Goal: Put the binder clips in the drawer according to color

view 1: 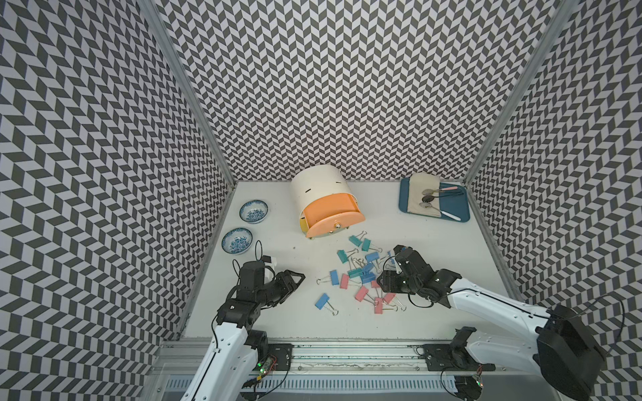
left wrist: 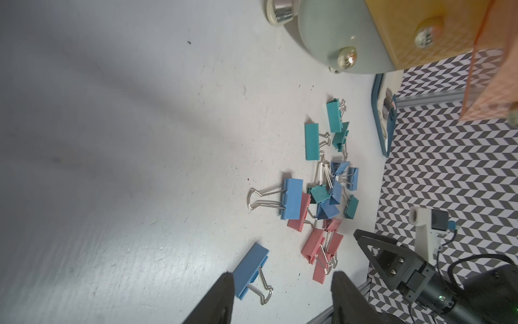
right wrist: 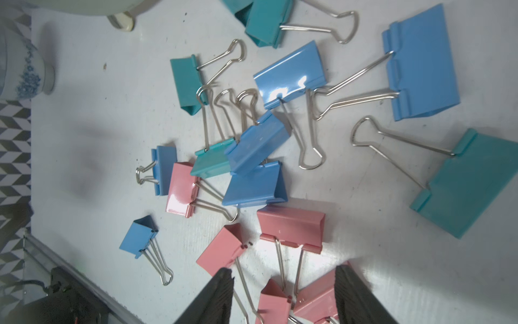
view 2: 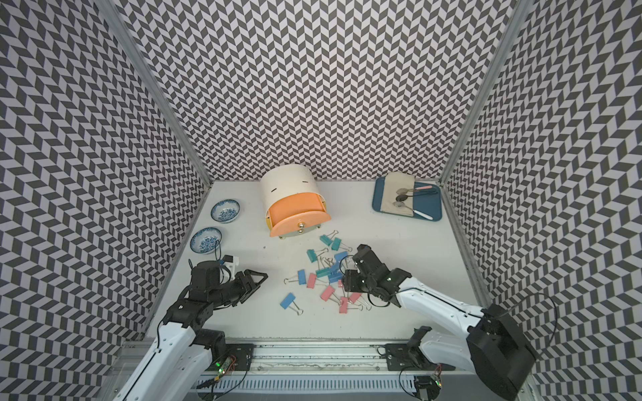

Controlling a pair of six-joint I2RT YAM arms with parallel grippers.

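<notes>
Blue, teal and pink binder clips lie loosely across the middle of the table, among them a lone blue clip (left wrist: 251, 267) at the front left and a pink clip (right wrist: 291, 224) below the blue pile. The white cylindrical cabinet (view 1: 317, 179) stands behind them with its orange drawer (view 1: 334, 226) pulled out. My left gripper hangs open left of the clips, nothing between its fingers. My right gripper is open low over the pink clips at the right of the pile, holding none that I can see.
Two patterned bowls (view 1: 238, 232) stand at the left. A blue tray (view 1: 404, 197) with cloth and cutlery is at the back right. The table is bare between the left bowls and the clips, and right of the pile.
</notes>
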